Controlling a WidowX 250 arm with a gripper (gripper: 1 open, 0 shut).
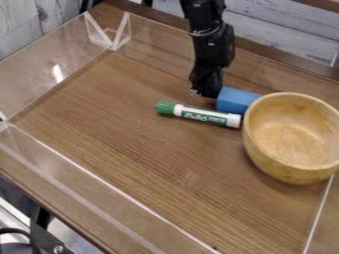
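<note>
The black gripper [207, 81] hangs low at the top centre, its tips just left of a blue box [236, 100]; whether they touch it or hold anything is unclear. A white marker with a green cap and green lettering [199, 114] lies just in front of the box. A large tan bowl [287, 139] sits to the right, partly in front of the box's right end.
The wooden table [133, 174] is clear across the left and front. Transparent edging [59, 69] runs along the left side, and a wall stands behind the table.
</note>
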